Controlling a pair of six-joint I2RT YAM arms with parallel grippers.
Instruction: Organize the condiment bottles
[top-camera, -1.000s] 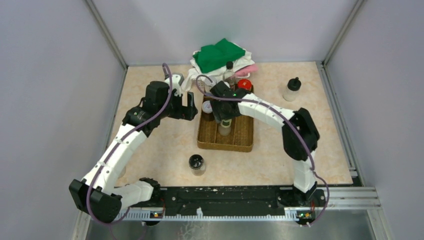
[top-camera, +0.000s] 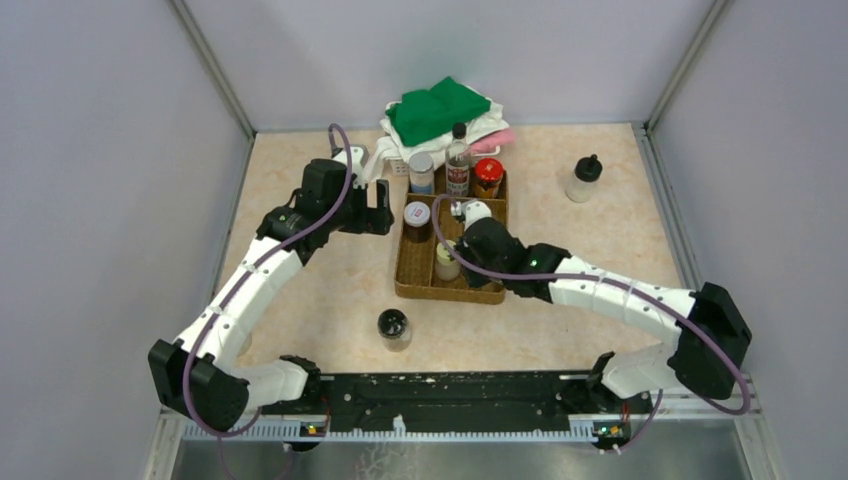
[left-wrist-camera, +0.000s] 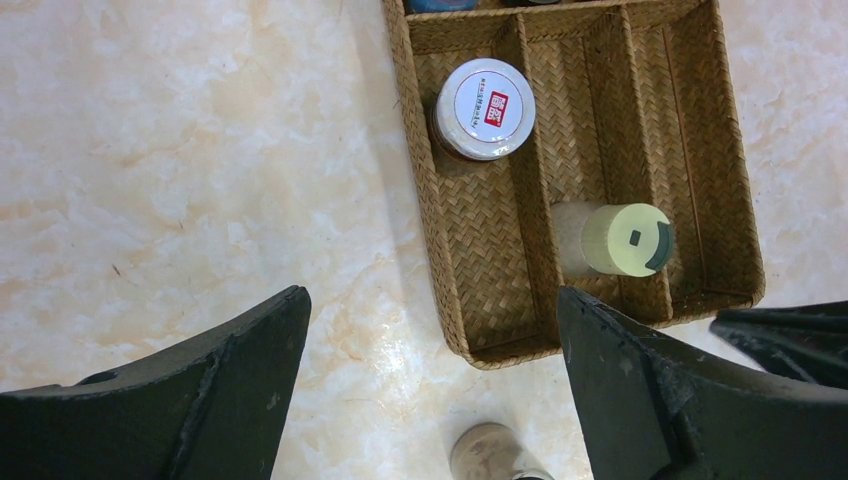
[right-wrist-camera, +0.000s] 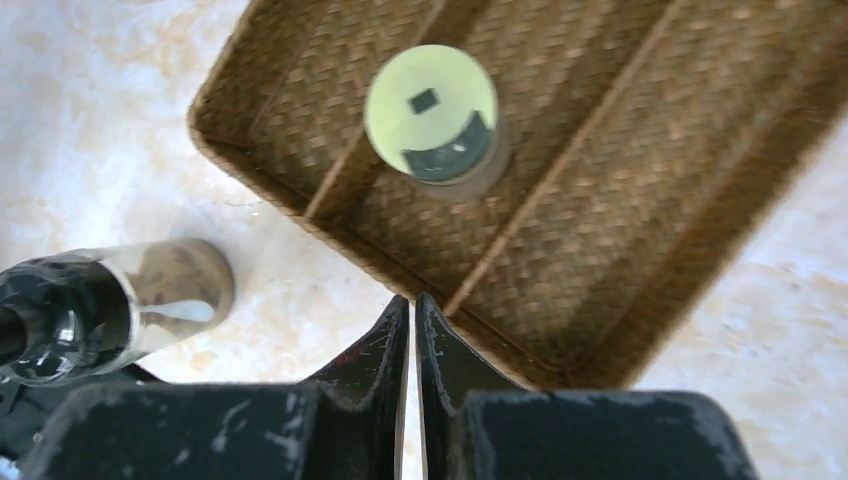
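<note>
A woven divided tray (top-camera: 425, 289) holds a white-lidded jar (left-wrist-camera: 487, 109) and a pale-yellow-lidded jar (left-wrist-camera: 625, 239) in its front section. Its back section holds a blue-labelled jar (top-camera: 421, 175), a tall bottle (top-camera: 457, 165) and a red-lidded jar (top-camera: 488, 178). A black-lidded jar (top-camera: 394, 328) stands on the worktop before the tray; a black-topped bottle (top-camera: 584, 180) stands at back right. My left gripper (top-camera: 378, 207) is open above the worktop, just left of the tray. My right gripper is shut, low over the tray's front right; nothing visible shows between its fingertips.
A basket with green, white and pink cloths (top-camera: 436, 108) sits behind the tray. The worktop (top-camera: 290, 310) is mostly clear left and right of the tray. Walls enclose the back and sides.
My right arm has swung from over the tray's back part toward its front right. My left arm has shifted slightly. The jars look nearly unmoved.
</note>
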